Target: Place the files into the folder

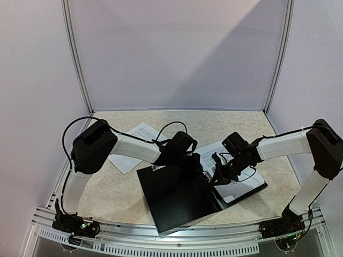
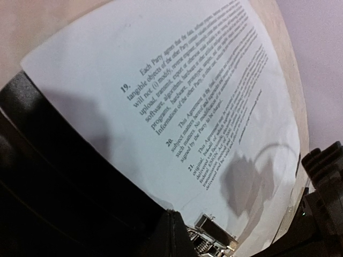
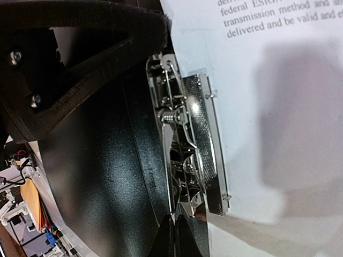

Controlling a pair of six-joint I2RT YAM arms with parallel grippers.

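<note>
A black folder (image 1: pixel 174 195) lies spread open on the table, with a printed sheet (image 1: pixel 244 187) over its right half. The metal clip (image 3: pixel 201 144) sits along the spine, and in the right wrist view the edge of the sheet (image 3: pixel 278 118) lies beside it. My right gripper is shut at the near end of the clip; the tip of the clip's thin metal lever is pinched between its fingers. In the left wrist view my left gripper is also shut, its tips at the sheet's edge beside the clip (image 2: pixel 211 235). Whether it pinches the paper cannot be made out.
Another printed sheet (image 1: pixel 126 160) lies on the table to the left, partly under my left arm. Both arms cross low over the folder, close together. Bare table (image 1: pixel 214 122) shows behind the folder.
</note>
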